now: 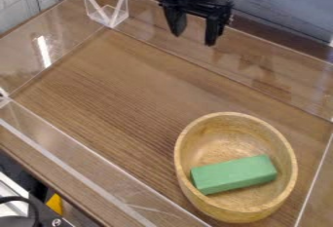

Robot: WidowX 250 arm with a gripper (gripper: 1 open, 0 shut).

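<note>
My gripper (196, 21) hangs over the back of the wooden tray, near the top centre, open, its two dark fingers apart with nothing visible between them. In the lower right a round wooden bowl (200, 143) holds a green rectangular block (235, 173) lying in its bottom.
The wooden tray floor (117, 99) is clear across the middle and left. A clear V-shaped bracket (107, 9) stands at the back left. Clear walls edge the tray, and a dark cable lies outside it at the lower left.
</note>
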